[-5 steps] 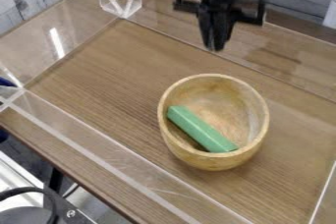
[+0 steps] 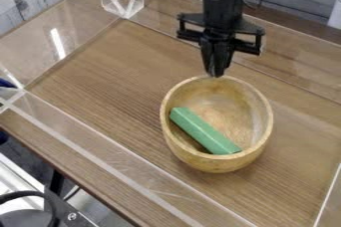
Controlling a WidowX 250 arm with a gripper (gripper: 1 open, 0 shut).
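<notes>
My gripper (image 2: 214,64) hangs above the far rim of a round wooden bowl (image 2: 249,102), its black fingers pointing down and shut, with nothing visible between them. A green block (image 2: 205,128) lies inside the bowl, slanting along its near left side.
The wooden table (image 2: 94,92) is clear to the left and right of the bowl. A clear angular plastic piece (image 2: 122,0) stands at the back left. Dark cables show at the bottom left corner.
My gripper has come down and toward the viewer, from the back of the table to just above the bowl's far rim. The bowl and green block are unmoved.
</notes>
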